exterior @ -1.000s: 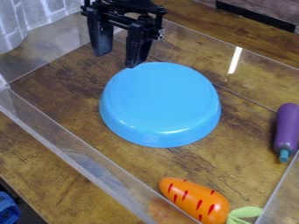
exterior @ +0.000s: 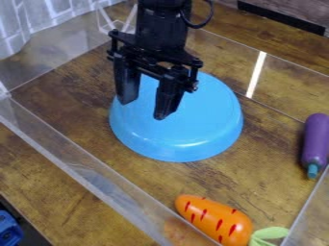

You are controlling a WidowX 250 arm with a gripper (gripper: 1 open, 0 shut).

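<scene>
My black gripper (exterior: 145, 96) hangs over the upper left part of an upside-down blue bowl or lid (exterior: 203, 133), its two fingers apart with nothing visible between them. Whether it touches the blue surface I cannot tell. An orange toy carrot (exterior: 213, 216) with a green top lies at the bottom right. A purple toy eggplant (exterior: 315, 142) lies at the right side.
Clear plastic walls (exterior: 77, 163) border the wooden surface (exterior: 77, 86). A blue object (exterior: 8, 231) sits at the lower left, outside the wall. Wood is bare left and right of the blue piece.
My gripper has moved down in the frame, from above and behind the blue piece to over it. The toys and blue piece look unmoved.
</scene>
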